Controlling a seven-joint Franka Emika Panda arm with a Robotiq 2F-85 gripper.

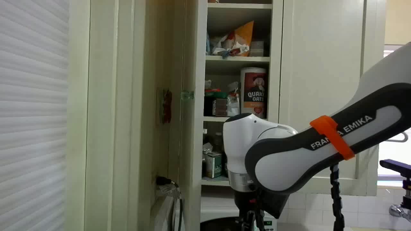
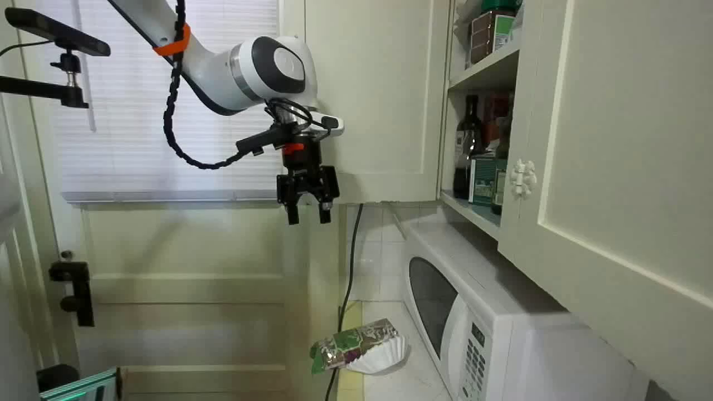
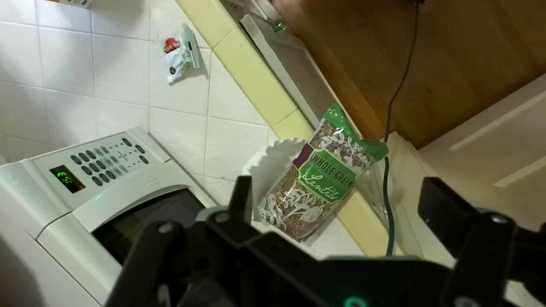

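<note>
A bag of whole green lentils (image 3: 320, 179) with a green top lies tilted across a white fluted bowl (image 3: 266, 166) on the counter. In exterior view 2 the same bag (image 2: 357, 342) juts past the counter's edge, and the bowl (image 2: 381, 355) shows under it. High above them hangs my gripper (image 2: 308, 219), pointing down and open, with nothing between its fingers. From the wrist view the bag appears well beyond the open fingers (image 3: 240, 197), not touched by them. In exterior view 1 the fingers are largely cut off at the bottom edge.
Beside the bowl stands a white microwave (image 2: 481, 287). An open cupboard above holds a Quaker Oats can (image 1: 253, 92), a dark bottle (image 2: 469, 143) and boxes. A black cable (image 2: 352, 267) hangs near the counter's edge. A small packet (image 3: 180, 55) lies on the tiles, with clear counter around it.
</note>
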